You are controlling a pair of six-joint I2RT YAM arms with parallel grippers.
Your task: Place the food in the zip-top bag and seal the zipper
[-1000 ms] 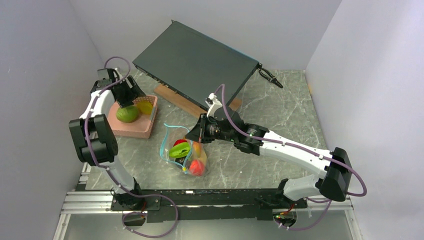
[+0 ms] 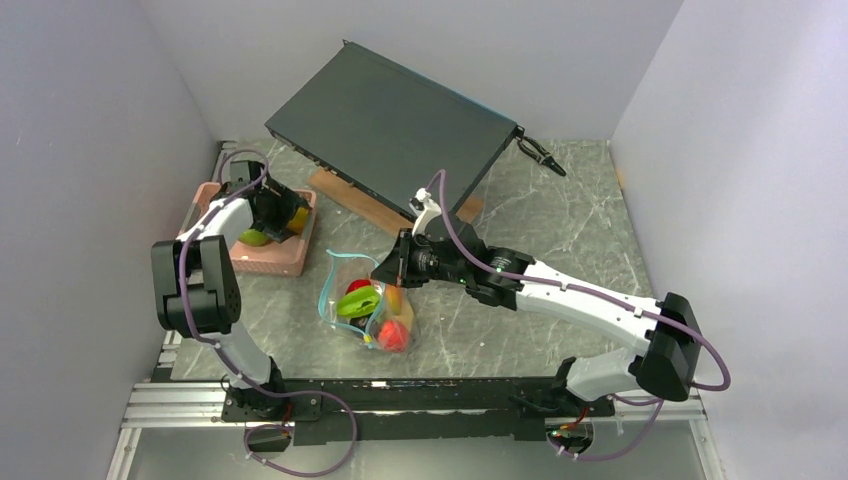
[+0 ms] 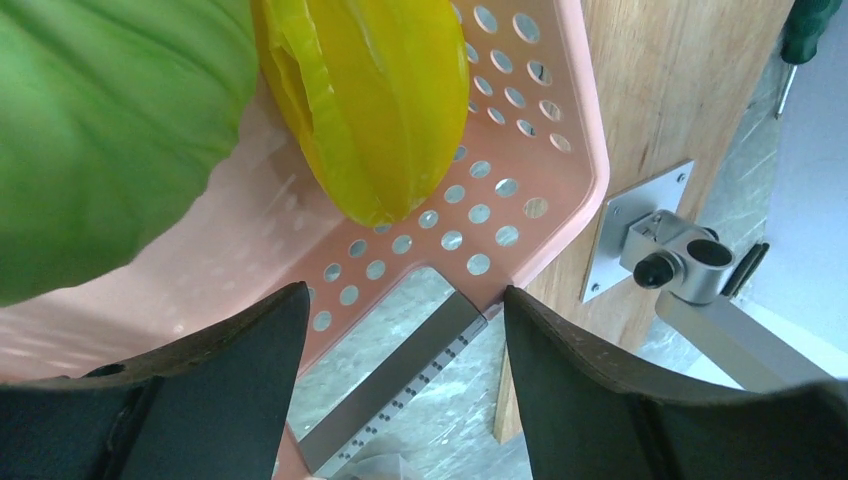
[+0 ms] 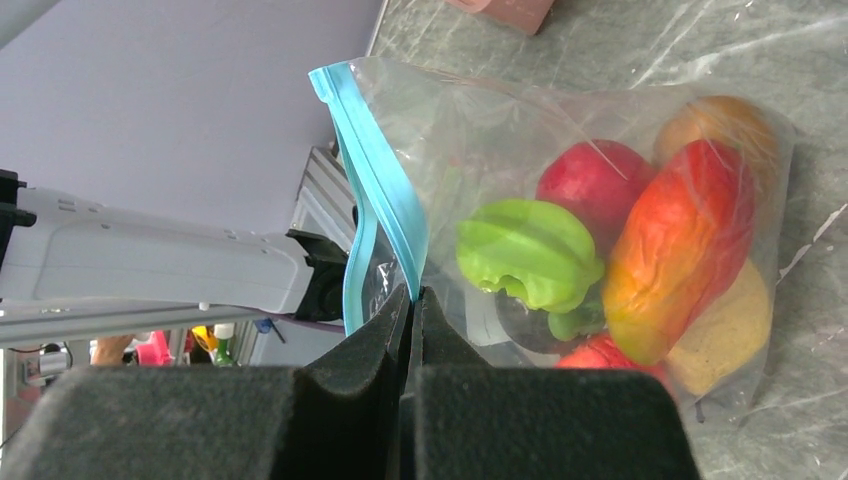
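A pink perforated basket (image 2: pixel 267 258) at the left holds a green cabbage (image 3: pixel 110 130) and a yellow pepper (image 3: pixel 365 110). My left gripper is over the basket, fingers apart with nothing between them, near the basket's rim and just below the pepper in its wrist view. The clear zip top bag (image 4: pixel 510 130) lies at the front middle, holding a red-orange pepper, a green pepper, a red fruit and several other items. My right gripper is shut at the bag's blue zipper edge (image 4: pixel 385 185), apparently pinching it.
A large dark panel (image 2: pixel 390 130) stands behind, over a wooden board (image 2: pixel 350 200). Pliers (image 2: pixel 540 155) lie at the back right. The right half of the marble table is clear except for the pliers and the panel's end, with my right arm reaching over it.
My left gripper has moved right and toward the front over the basket, covering more of the cabbage in the top view. The right arm and bag are essentially still.
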